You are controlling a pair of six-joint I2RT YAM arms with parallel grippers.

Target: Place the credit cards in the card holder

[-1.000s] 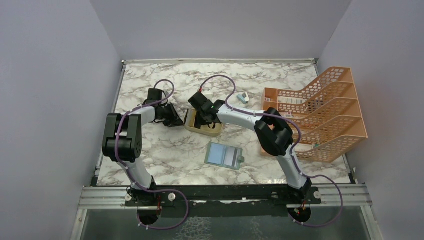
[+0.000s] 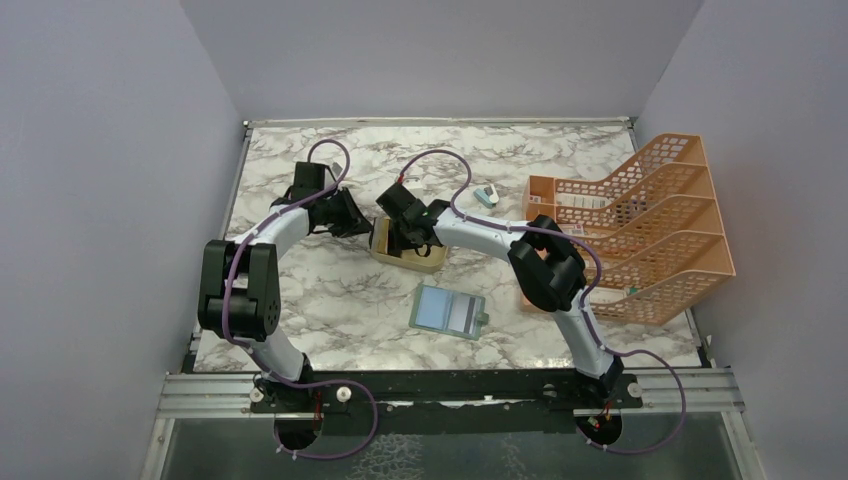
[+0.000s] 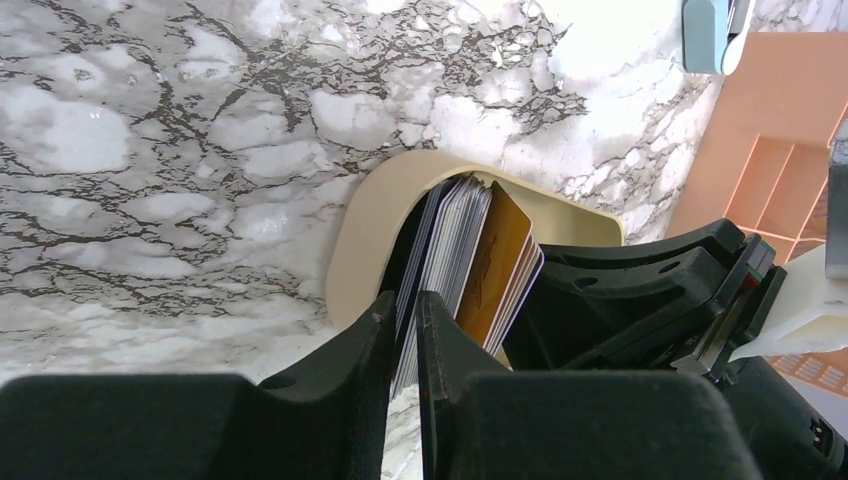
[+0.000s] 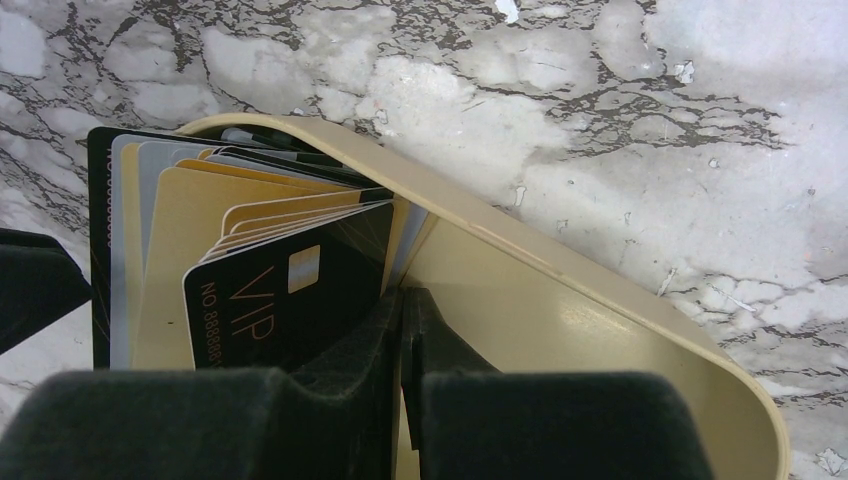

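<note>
The beige open-topped card holder (image 2: pixel 408 262) rests mid-table. Inside its left end stands a row of credit cards (image 3: pixel 462 245), black, grey and gold, with a black VIP card (image 4: pixel 285 300) fanned towards the holder's empty part. My left gripper has come in from the left and is shut on the outer edge of the card row; how many cards it pinches is hidden. Over the holder, my right gripper is shut beside the VIP card, its fingertips against the cards' inner side. Anything thin between its fingers is hard to make out.
A blue-and-grey tray (image 2: pixel 447 311) lies nearer the front. On the right stands an orange slatted rack (image 2: pixel 650 235) with several compartments. A small light-blue and white item (image 2: pixel 487 196) sits behind the holder. Bare marble surrounds the holder at the front left.
The left gripper has moved towards the back of the table and slightly right, up to the outer side of the cards. The right arm looks still.
</note>
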